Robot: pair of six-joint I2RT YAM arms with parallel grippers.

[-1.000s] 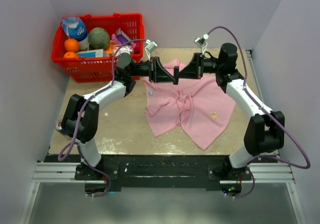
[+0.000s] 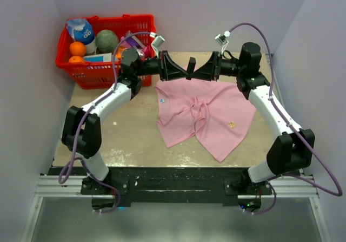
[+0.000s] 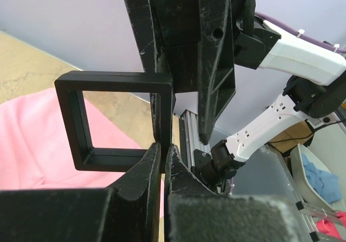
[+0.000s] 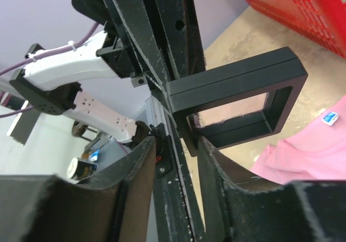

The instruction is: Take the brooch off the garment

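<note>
The pink garment (image 2: 227,104) lies spread on the table, bunched in the middle, with a small yellow brooch-like piece (image 2: 232,124) on its right part. Above the garment's far edge, my left gripper is shut on one side of a black square frame (image 3: 116,78). My right gripper reaches the same frame from the right, its fingers parted. One right fingertip (image 4: 203,144) appears close against the frame's lower corner. Whether it touches cannot be told. In the top view the frame (image 2: 191,63) stands edge-on between both grippers.
A red basket (image 2: 94,74) with fruit and packages stands at the back left, close to my left arm. A small white-and-blue tag (image 4: 330,118) lies on the garment's left side. The table's front left (image 2: 116,139) is bare except for a can at the left edge.
One second ago both grippers met at the frame. A second ago the frame stood straighter; now it is slightly tilted.
</note>
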